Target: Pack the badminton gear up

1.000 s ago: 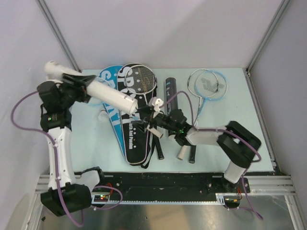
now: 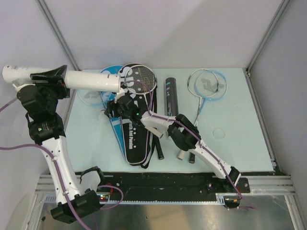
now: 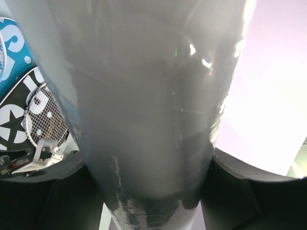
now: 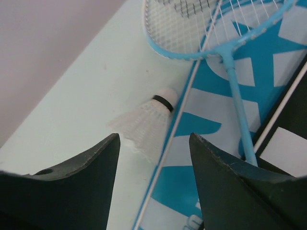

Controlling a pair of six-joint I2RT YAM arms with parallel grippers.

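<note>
A long white tube [image 2: 94, 80] is held up at the far left by my left gripper [image 2: 48, 76], shut on it; it fills the left wrist view [image 3: 144, 105]. My right gripper [image 2: 112, 108] is part open over the blue racket bag [image 2: 117, 129]. In the right wrist view its fingers stand apart, empty, near a white shuttlecock [image 4: 146, 122] on the table beside the blue bag [image 4: 175, 182] and a blue racket [image 4: 232, 81]. The black racket bag [image 2: 135, 143] lies alongside, with a racket [image 2: 139, 76] on it.
A dark tube [image 2: 171, 96] lies right of the bags. Two crossed rackets [image 2: 207, 84] lie at the right of the white table [image 2: 240, 139], whose front right is mostly clear.
My left gripper has swung the white tube left and up, levelling it.
</note>
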